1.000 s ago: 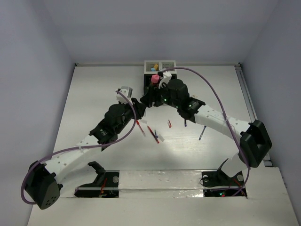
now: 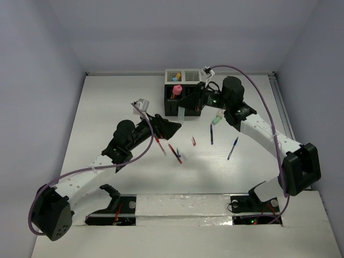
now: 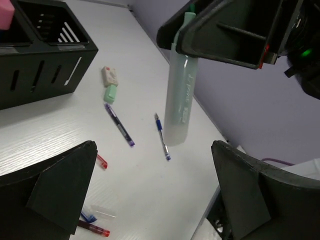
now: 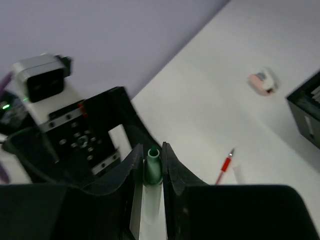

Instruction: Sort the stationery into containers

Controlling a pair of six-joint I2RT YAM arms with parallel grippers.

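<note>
A translucent correction-fluid-like tube with a green tip (image 3: 181, 95) hangs upright from my right gripper (image 2: 184, 102), which is shut on it, above the table's middle. My left gripper (image 2: 171, 129) stands open just below and left of it, nothing between its fingers. The black organiser (image 3: 45, 75) with white-topped compartments is at the back, holding a pink item (image 2: 177, 89) and others. On the table lie a purple pen (image 3: 119, 125), a blue pen (image 3: 162, 137), red pens (image 3: 94, 227), a green eraser (image 3: 110, 93) and a pale eraser (image 3: 109, 75).
Grey walls bound the workspace at the back and both sides. The table (image 2: 107, 97) is clear at the back left. Small items are scattered across its middle and right.
My right gripper has moved right and away from my left one, carrying the tube. The left gripper has shifted slightly and now stands apart, open.
</note>
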